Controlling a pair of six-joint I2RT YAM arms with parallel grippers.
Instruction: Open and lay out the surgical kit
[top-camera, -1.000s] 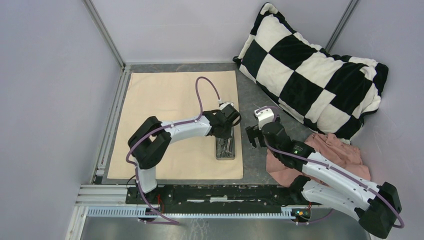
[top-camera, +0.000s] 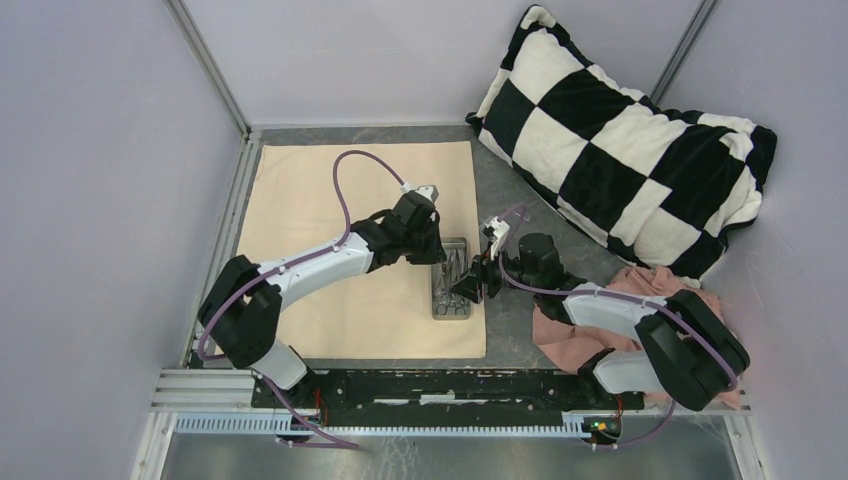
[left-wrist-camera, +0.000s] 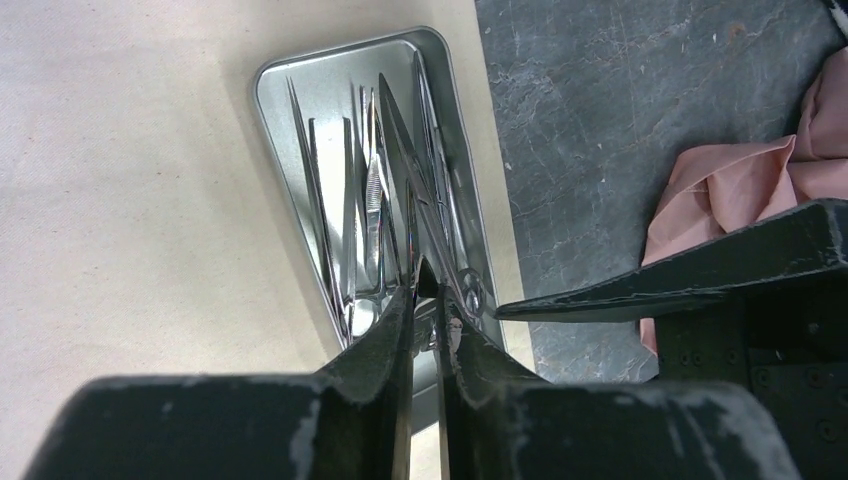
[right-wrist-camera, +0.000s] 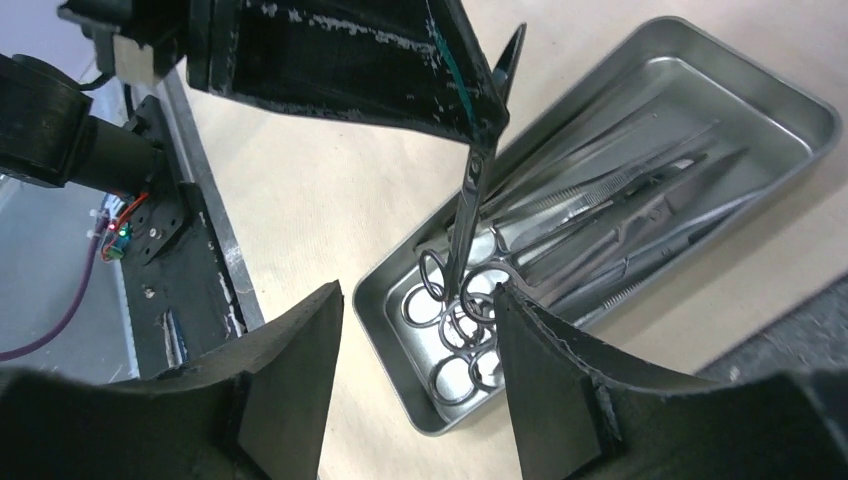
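A steel tray (left-wrist-camera: 330, 90) of surgical instruments, scissors, tweezers and slender tools, lies on the cream cloth (top-camera: 340, 320) near its right edge. My left gripper is over it, fingertips nearly together on an upright steel instrument (right-wrist-camera: 470, 200), whose ring handles sit among the others in the tray; whether it is firmly gripped is unclear. My right gripper stands open beside the tray's lower part, facing those rings, with nothing clearly between its fingers.
A pink crumpled cloth (top-camera: 560, 340) lies at the front right, a large checkered cushion (top-camera: 610, 140) at the back right. The left part of the cream cloth is clear.
My left gripper has moved left and up in the top view, uncovering more of the tray. My right arm has swung left toward the tray.
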